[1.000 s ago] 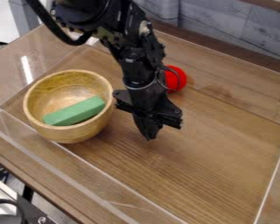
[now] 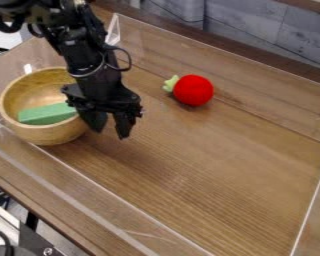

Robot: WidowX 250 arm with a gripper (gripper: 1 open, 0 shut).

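My black gripper [image 2: 101, 112] hangs low at the right side of a tan bowl [image 2: 19, 85] on the left of the table, its fingertips over the table. A green object [image 2: 45, 113] lies in the bowl, just left of the gripper and partly hidden by it. I cannot tell whether the gripper holds anything or how its fingers stand. A red round object [image 2: 192, 90] with a pale green piece at its left sits upper right of the gripper.
The wooden table [image 2: 230, 170] is clear across its middle, right and front. A raised wooden edge runs along the back right. A dark curved shape sits at the bottom left corner.
The gripper has moved left, and so has the bowl, with the gripper still at the bowl's right side. The red object stays on the table.
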